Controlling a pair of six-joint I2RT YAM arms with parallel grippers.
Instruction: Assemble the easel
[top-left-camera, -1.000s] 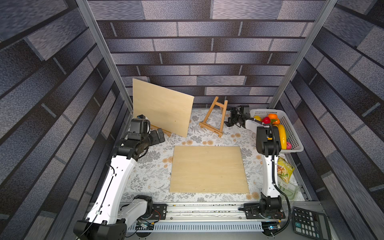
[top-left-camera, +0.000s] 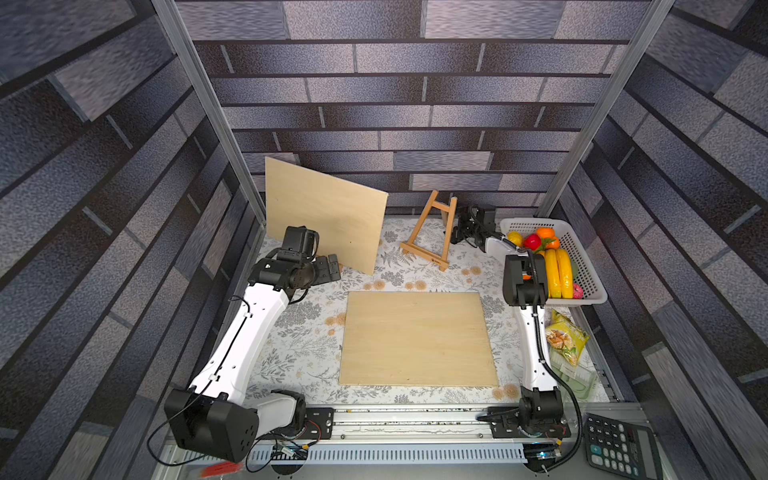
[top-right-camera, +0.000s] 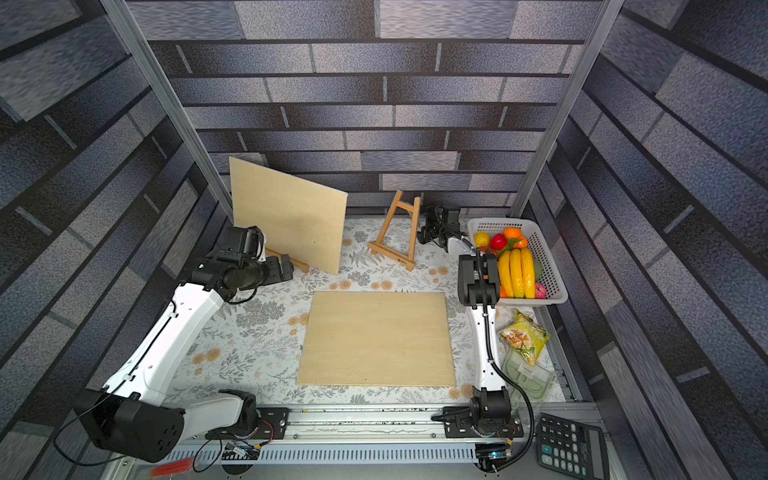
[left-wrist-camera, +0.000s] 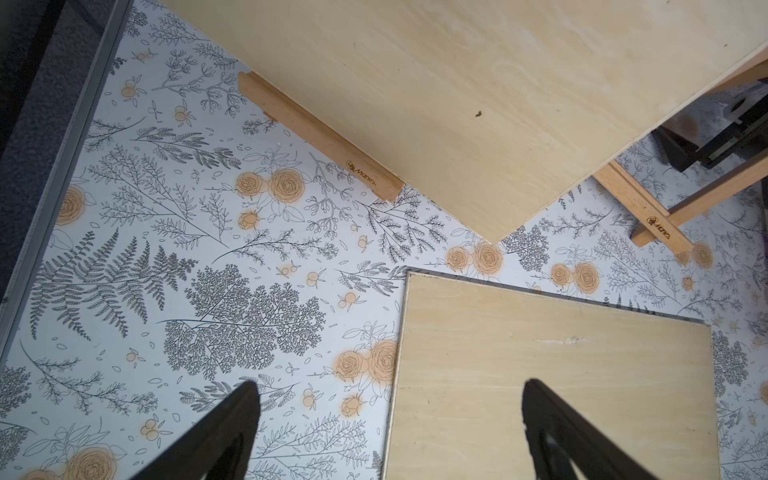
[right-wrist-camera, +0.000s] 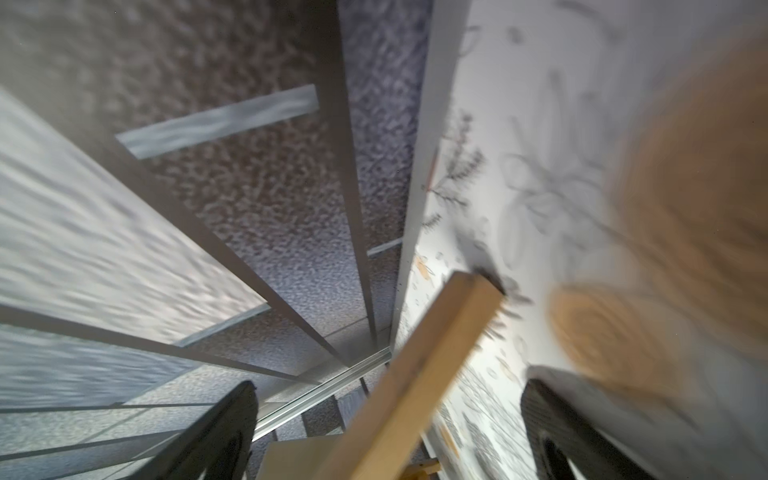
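At the back centre stands a small wooden easel (top-left-camera: 421, 217), with its lower ledge (top-left-camera: 424, 254) toward the front. My right gripper (top-left-camera: 457, 230) is open by its right leg. In the right wrist view, a wooden post (right-wrist-camera: 432, 352) runs between the spread fingers. A light wooden board (top-left-camera: 328, 209) rests upright at the back left on another ledge (left-wrist-camera: 320, 132), the rest of its support hidden. A second board (top-left-camera: 416, 340) lies flat at front centre. My left gripper (top-left-camera: 329, 269), open and empty, hovers before the upright board's lower left.
A white basket of toy fruit (top-left-camera: 592, 272) is at the right, behind the right forearm. A yellow snack bag (top-left-camera: 566, 337) and a clear green box (top-left-camera: 577, 380) lie in front of it. Floral tabletop (top-left-camera: 300, 352) is free left of the flat board.
My right gripper has moved toward the back beside the easel, whose frame has shifted slightly back and right. The left arm has swung right. Both boards have stayed put.
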